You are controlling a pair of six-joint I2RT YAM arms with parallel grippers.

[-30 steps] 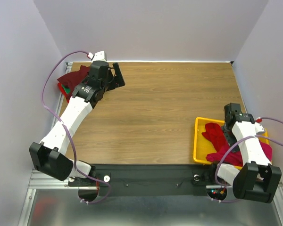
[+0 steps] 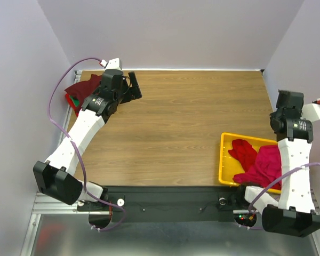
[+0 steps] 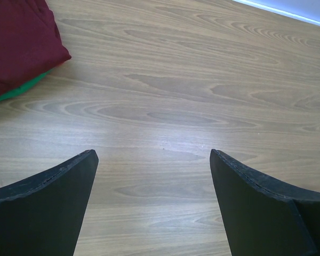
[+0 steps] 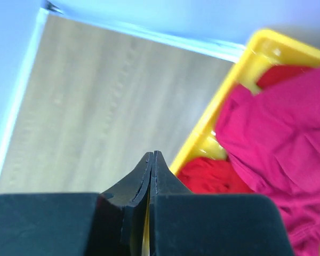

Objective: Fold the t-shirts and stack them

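Observation:
A crumpled pink T-shirt point(image 2: 266, 166) lies in the yellow bin, with a red shirt point(image 2: 243, 152) partly under it. My right gripper is shut, its tips together with no cloth between them. In the right wrist view the pink T-shirt point(image 4: 288, 144) lies to the right, outside the fingers. From above, the right arm hides part of the bin, and its gripper is up near the right wall. At the table's far left are folded shirts, a dark red one point(image 2: 87, 92) on top. My left gripper stands open over bare wood, nothing between its fingers.
The yellow bin point(image 2: 222, 158) occupies the table's front right corner. A green edge point(image 3: 22, 89) shows beneath the dark red shirt. Walls rise at the left, right and back. The middle of the table point(image 2: 176, 128) is bare.
The fingers of my right gripper closed at the pink T-shirt in the yellow bin but caught none of it. My right gripper has moved up and away from the bin toward the right wall. The pink T-shirt stayed in the bin. The left arm has hardly moved.

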